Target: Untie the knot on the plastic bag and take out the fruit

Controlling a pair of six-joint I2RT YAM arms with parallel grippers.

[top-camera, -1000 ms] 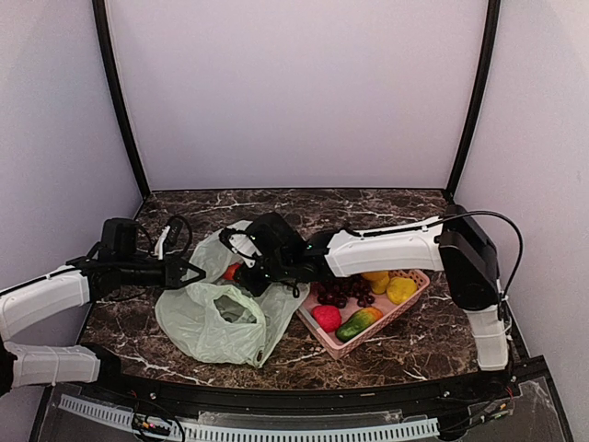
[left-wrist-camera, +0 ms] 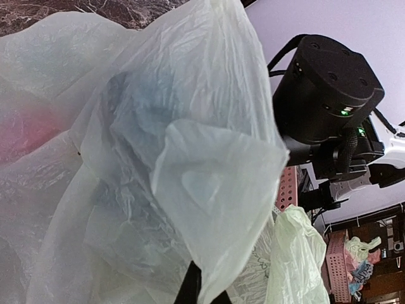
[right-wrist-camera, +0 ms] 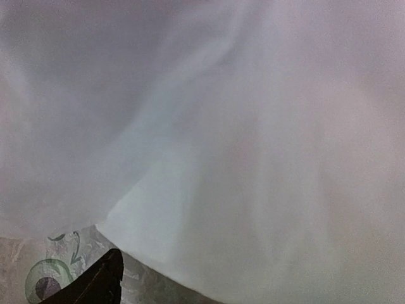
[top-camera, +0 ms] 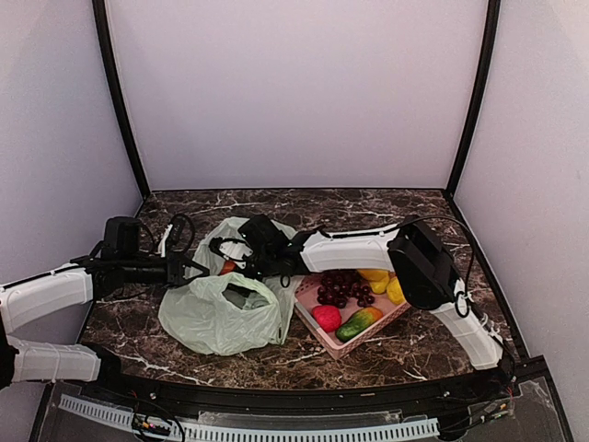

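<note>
The pale green plastic bag point(top-camera: 216, 327) lies gaping on the left half of the table. My left gripper point(top-camera: 199, 271) is shut on a fold of its rim, its fingers point(left-wrist-camera: 192, 283) pinching the film in the left wrist view. A small red-orange fruit point(top-camera: 227, 267) shows at the bag's far side, beside the right gripper. My right gripper point(top-camera: 243, 267) is down at the bag. Film covers most of the right wrist view, leaving one dark finger point(right-wrist-camera: 101, 278) visible; the other finger is hidden, and so is anything between them.
A pink basket point(top-camera: 340, 349) right of the bag holds dark grapes point(top-camera: 342, 293), a red fruit point(top-camera: 327, 318), a green-orange fruit point(top-camera: 357, 323) and yellow fruits point(top-camera: 395, 291). The right arm reaches across its far side. Bare marble table point(top-camera: 423, 343) lies at the front right.
The right arm has shifted left. The bag's near-right side has swung right, towards the basket. My left gripper has stayed put.
</note>
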